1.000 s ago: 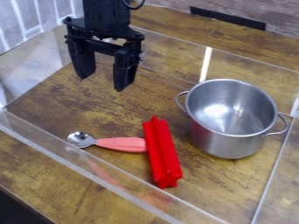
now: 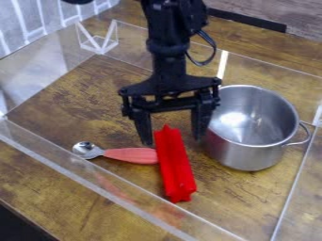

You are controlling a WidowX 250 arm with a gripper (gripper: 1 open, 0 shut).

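Note:
My black gripper (image 2: pixel 164 120) is open in the middle of the camera view, over the top end of a long red object (image 2: pixel 175 173). Its two fingers are spread, one to either side of that end, and I cannot tell whether they touch it. A spoon with a pink handle (image 2: pixel 124 154) lies just left of the red object, its metal head to the left. A steel pot (image 2: pixel 251 144) with handles stands to the right, close beside the gripper's right finger, which hides part of its left side.
The wooden tabletop (image 2: pixel 63 108) is clear to the left. Clear transparent edging runs along the left and front, and a white wire item (image 2: pixel 98 40) stands at the upper left.
The arm has swept right and toward the front, from the upper left to above the red object's top end. The red object, spoon and pot appear unmoved.

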